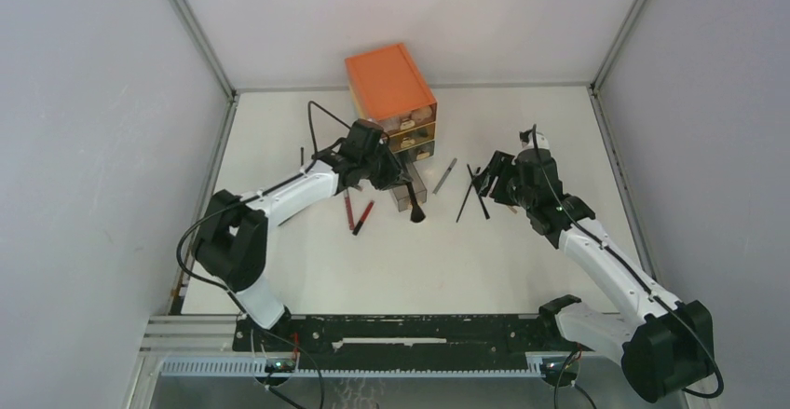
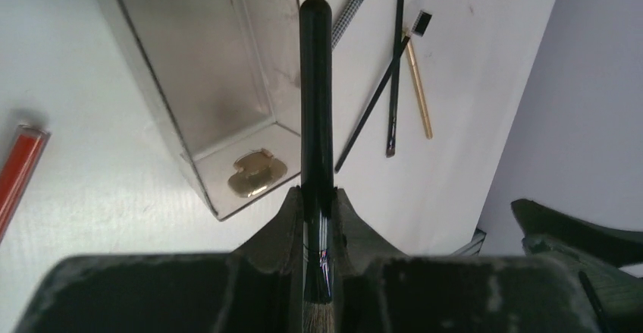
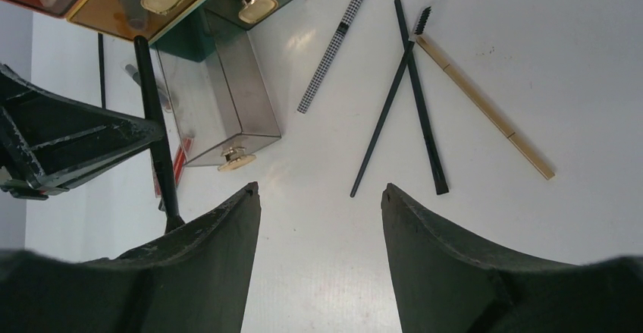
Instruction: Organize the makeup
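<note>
My left gripper is shut on a black makeup brush (image 2: 316,90), held above the open clear drawer (image 2: 197,52) at the bottom of the orange-topped organizer (image 1: 388,78); its dark bristle head (image 1: 416,214) points toward the front. My right gripper stands open above loose items to the drawer's right: two thin black sticks (image 3: 425,128), crossed, one with a spoolie end, a gold pencil (image 3: 485,108) and a checked pencil (image 3: 329,56).
Red tubes (image 1: 363,215) lie left and front of the drawer, with other items partly hidden under the left arm. The front of the white table (image 1: 419,279) is clear. Walls border both sides and the back.
</note>
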